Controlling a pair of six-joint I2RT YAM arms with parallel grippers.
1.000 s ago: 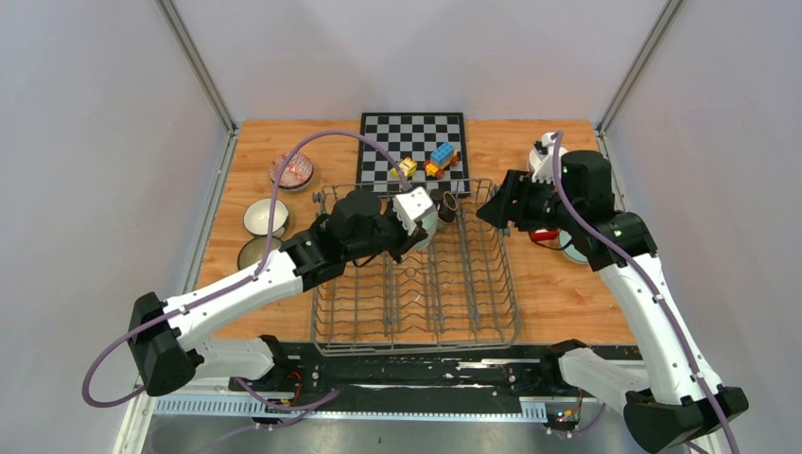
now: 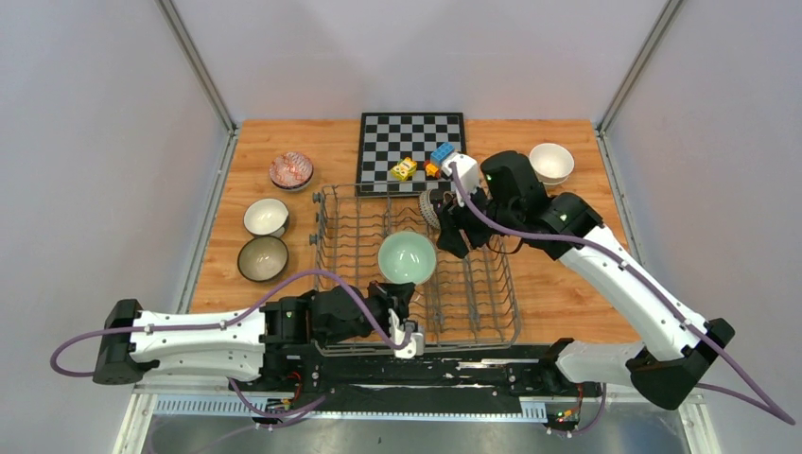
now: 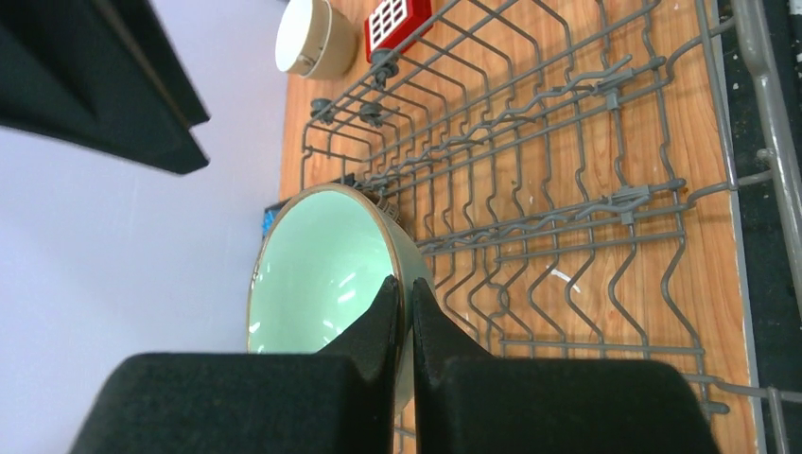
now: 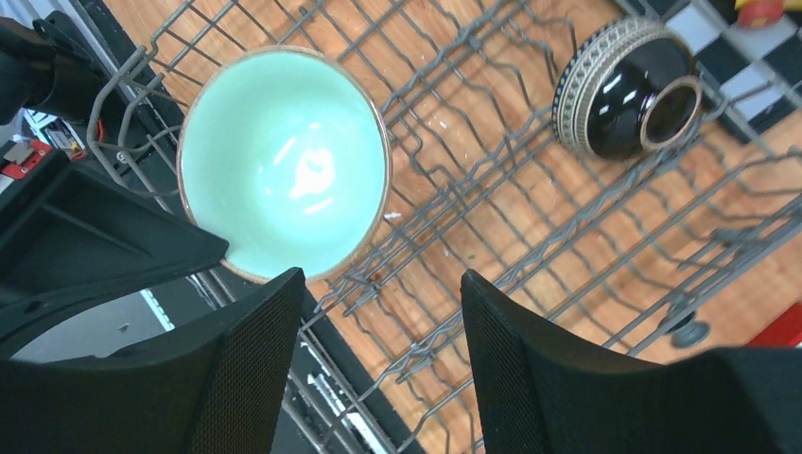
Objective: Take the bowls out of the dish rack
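Observation:
A mint-green bowl (image 2: 407, 253) (image 3: 317, 265) (image 4: 279, 156) is tilted over the dish rack (image 2: 473, 307). My left gripper (image 2: 397, 291) is shut on its near rim. A dark patterned bowl (image 4: 615, 95) rests on its side in the rack, partly hidden from above by my right arm. My right gripper is open above the rack, right of the mint bowl, with nothing between its fingers.
Several bowls stand on the wood at the left, among them a cream one (image 2: 266, 216); a white bowl (image 2: 550, 161) is at the back right. A chessboard (image 2: 392, 132) with toy blocks (image 2: 442, 153) lies behind the rack.
My left gripper has lowered toward the front of the rack, the mint bowl shifting with it. My right gripper has moved leftward over the rack.

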